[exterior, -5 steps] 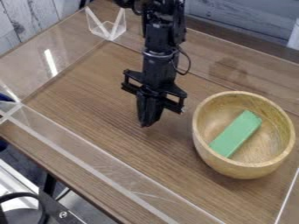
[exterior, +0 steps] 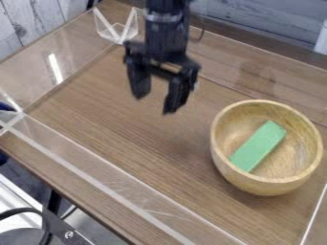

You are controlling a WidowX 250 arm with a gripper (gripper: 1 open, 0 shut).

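My gripper [exterior: 159, 77] is at the upper middle of the camera view, dark and motion-blurred, raised above the wooden table [exterior: 115, 144]; its two fingers are spread open. A round cream bowl [exterior: 286, 165] sits at the right, with a green block [exterior: 258, 147] lying inside it. The bowl is apart from the gripper, below and to its right.
The left and front middle of the table are clear. The table's edge runs along the left, and a dark cable [exterior: 46, 226] shows at the bottom left.
The gripper has moved up and back from the middle of the table and is now blurred. The bowl and the green block are where they were.
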